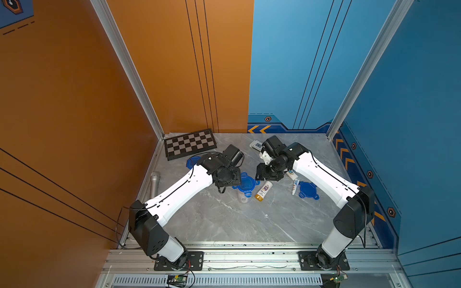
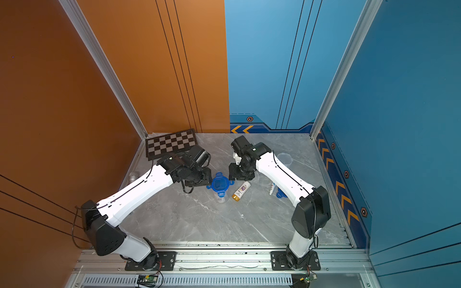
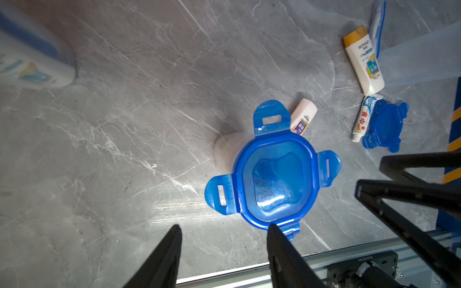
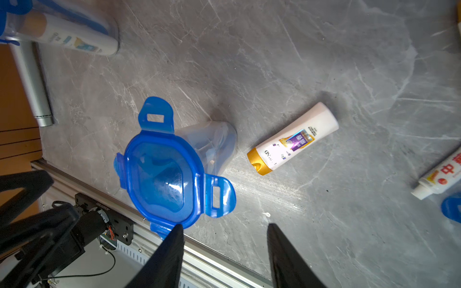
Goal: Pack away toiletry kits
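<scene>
A clear canister with blue lid [image 3: 278,177] stands mid-table, its side flaps raised outward. My left gripper and right gripper hover over it, both open and empty. Beside it lies a gold-capped white tube [image 4: 293,139]. Farther right are toothpaste [image 3: 365,117], a yellow-capped bottle [image 3: 365,62], a toothbrush [image 3: 378,24], a clear empty canister [image 3: 422,55] and a loose blue lid [image 3: 386,122]. A lidded canister [image 4: 76,36] holding toiletries stands at the back left.
A checkered board [image 1: 189,144] lies at the back left and a metal tube [image 1: 154,187] along the left edge. The front middle of the table is clear.
</scene>
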